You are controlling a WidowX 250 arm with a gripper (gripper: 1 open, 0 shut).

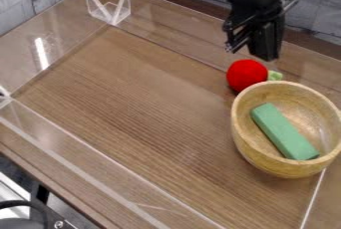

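Observation:
My gripper (234,49) hangs from the top of the view, above and behind a red round object (246,74); it looks shut, with nothing visible between its fingers. A small pale green piece (274,77) shows just right of the red object. In front of them a yellow wooden bowl (249,138) holds a green rectangular block (281,130).
The wooden table (120,114) is clear across its middle and left. A clear wire-like or plastic object (110,6) stands at the back left. Dark cables (20,213) lie at the bottom left corner.

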